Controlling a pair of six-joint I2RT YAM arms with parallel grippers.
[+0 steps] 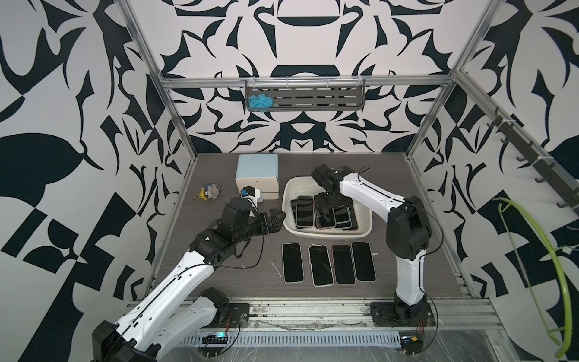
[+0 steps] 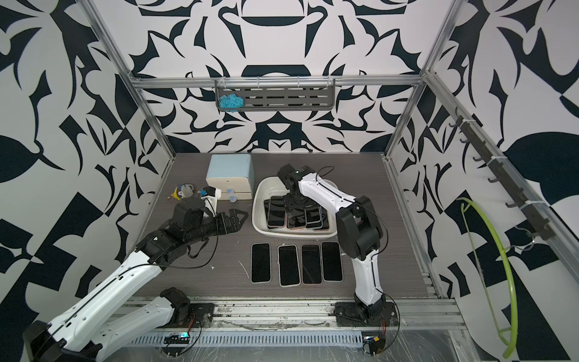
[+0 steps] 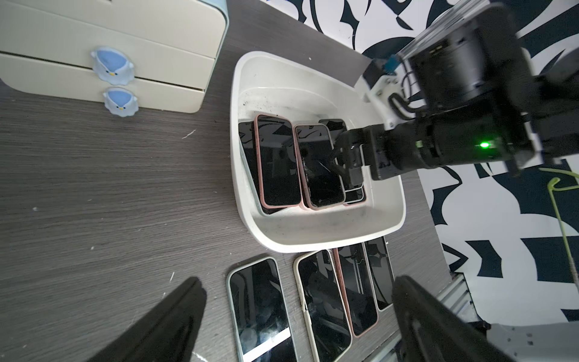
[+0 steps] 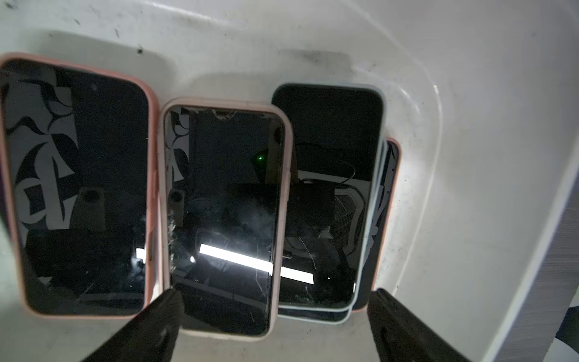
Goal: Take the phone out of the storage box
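Note:
A white storage box (image 1: 288,220) holds several phones, among them a pink-cased phone (image 3: 277,160) and a pale-pink phone (image 4: 223,229). My right gripper is open, low inside the box over these phones, nothing held. My left gripper hangs open just left of the box, in front of the small drawer cabinet. Several phones lie in a row on the table in front of the box, such as a green-edged phone (image 3: 259,307).
The drawer cabinet (image 1: 257,173) stands behind my left gripper, with a small plush toy (image 1: 210,192) to its left. A wall rack (image 1: 313,96) hangs behind. The table's left part (image 3: 120,199) has bare room.

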